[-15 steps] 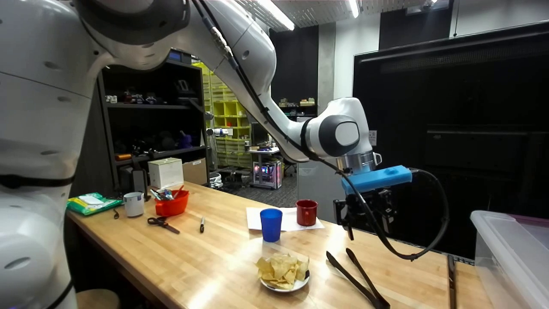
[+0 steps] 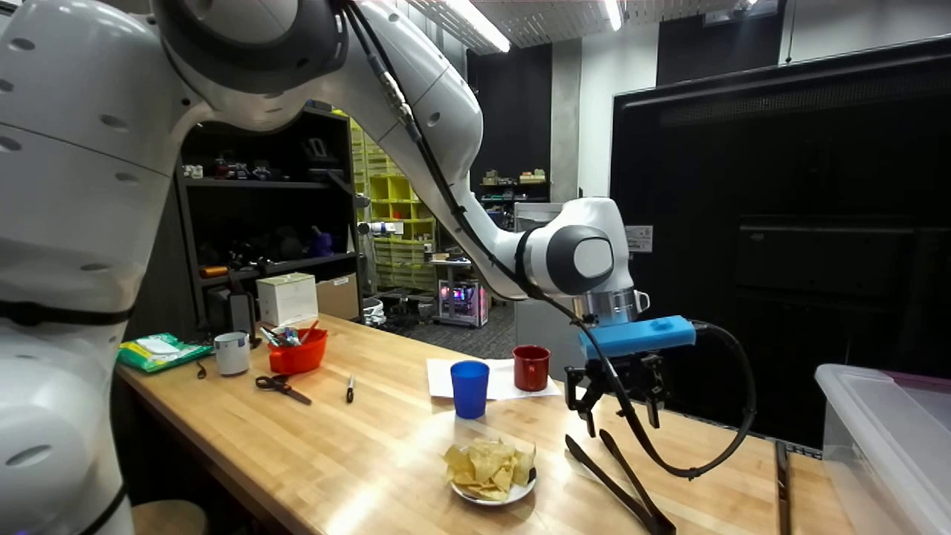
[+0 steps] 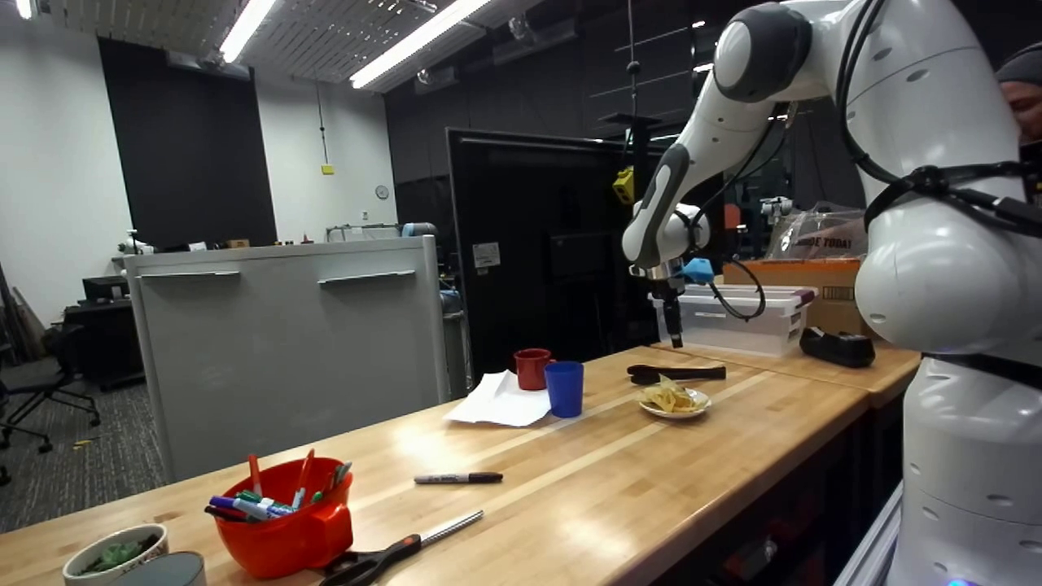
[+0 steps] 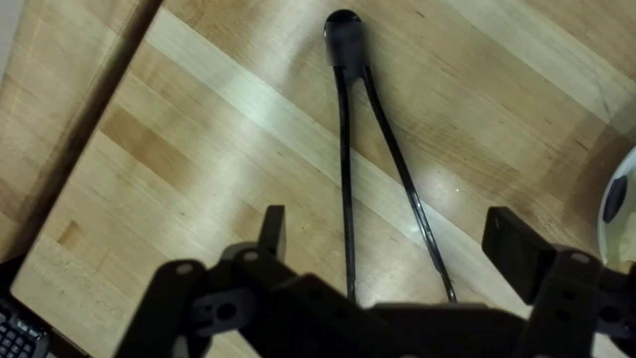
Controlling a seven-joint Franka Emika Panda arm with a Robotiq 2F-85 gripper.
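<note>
Black tongs [image 4: 346,155] lie spread in a narrow V on the wooden table, their joined end at the top of the wrist view and their two arms running down toward my gripper. The fingers stand wide apart, with the tongs' arms below and between them, not touched. In exterior view 1 my open gripper [image 2: 621,423] hovers just above the tongs' free ends [image 2: 615,477]. Beside the tongs sits a small white plate of chips [image 2: 490,469]. The lowest tips of the tongs are hidden behind the gripper body in the wrist view.
A blue cup [image 2: 469,388] and a red mug [image 2: 531,368] stand near white paper [image 2: 440,378]. Farther off are a marker [image 3: 459,478], scissors [image 3: 402,550] and a red pen container [image 3: 283,518]. A clear bin [image 2: 891,437] stands past the tongs.
My gripper has come down and shifted a little left in exterior view 1, closer to the tongs, and its tilt has straightened. The tongs, chips and cups have not moved.
</note>
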